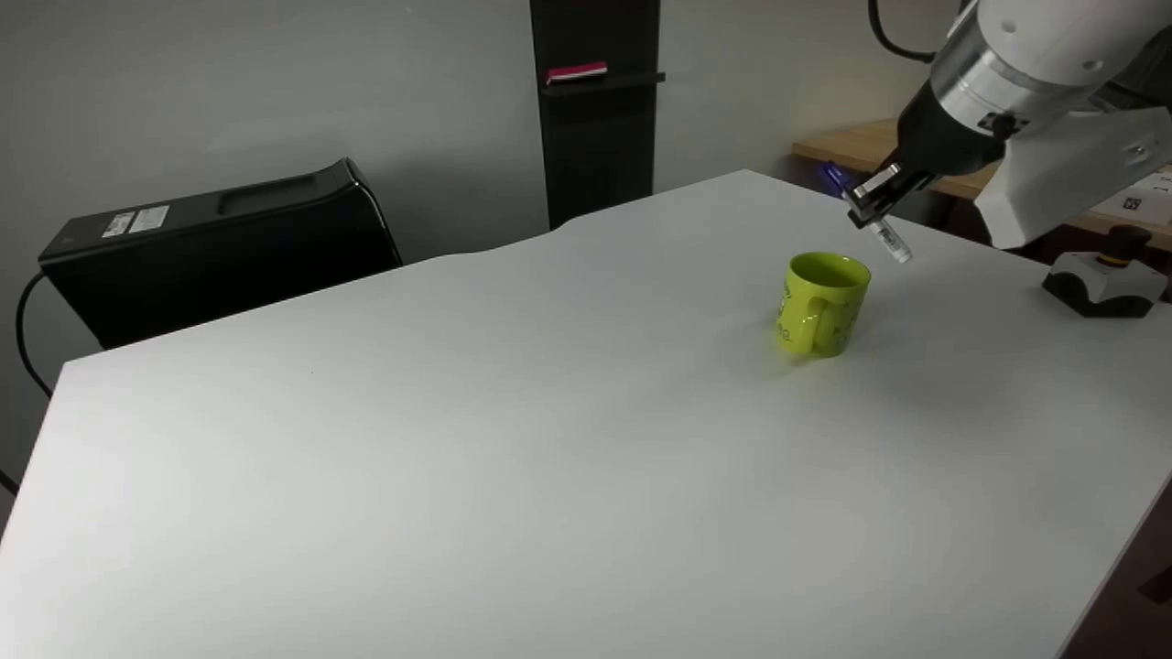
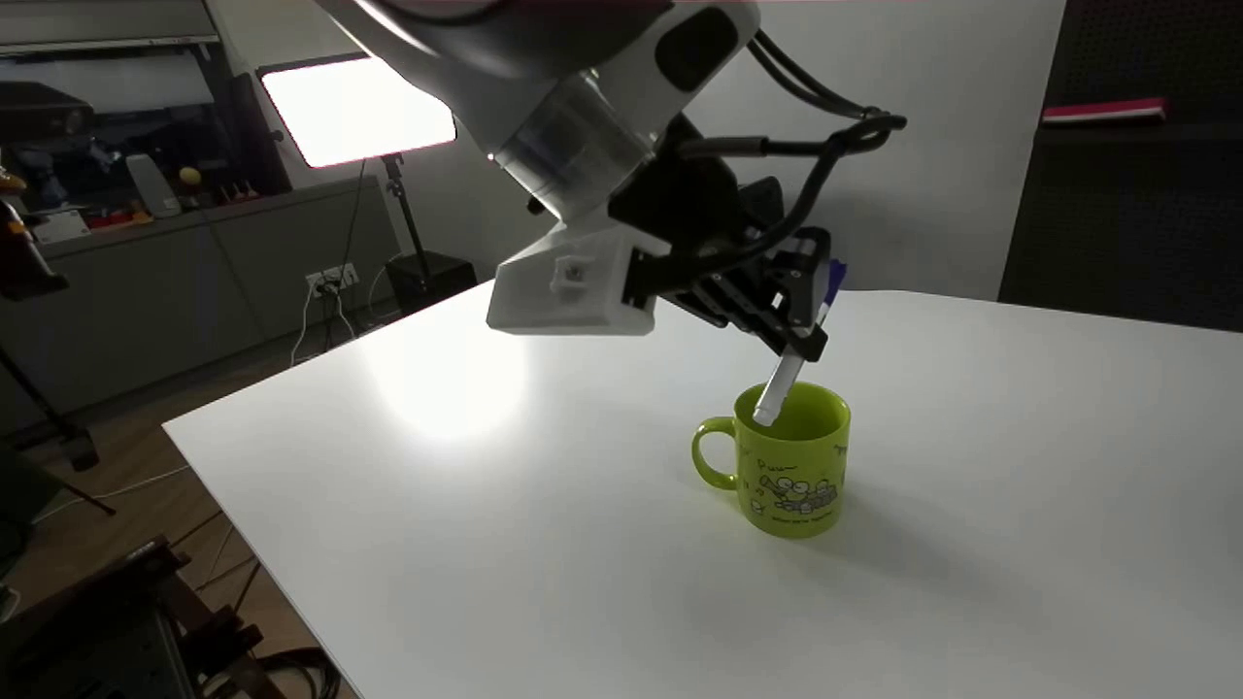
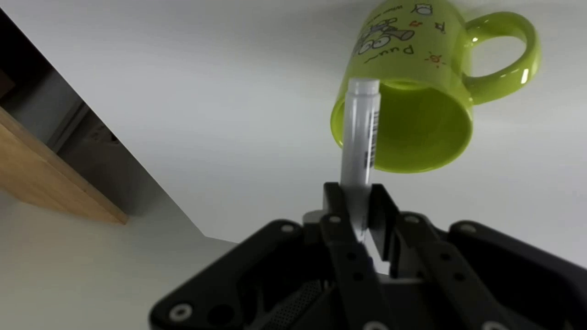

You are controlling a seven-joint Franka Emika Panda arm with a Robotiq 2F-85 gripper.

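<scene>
A white marker (image 1: 892, 241) with a blue cap is held at a slant, and my gripper (image 1: 863, 209) is shut on its middle. In exterior view 1 its white end points down to the right, beyond the rim of the yellow-green mug (image 1: 821, 313). The mug (image 2: 792, 489) stands upright on the table, its handle (image 2: 712, 454) to the left in exterior view 2. From the wrist, the marker (image 3: 360, 132) overlaps the left part of the mug's opening (image 3: 423, 129), its body pinched between the dark fingers. The marker is above the table, apart from it.
The white table (image 1: 439, 439) is bare over its left and middle. At its right edge sits a small grey-and-black device (image 1: 1104, 280). A black box-shaped unit (image 1: 220, 247) stands beyond the back left edge. Wooden furniture (image 3: 49, 170) lies past the table edge.
</scene>
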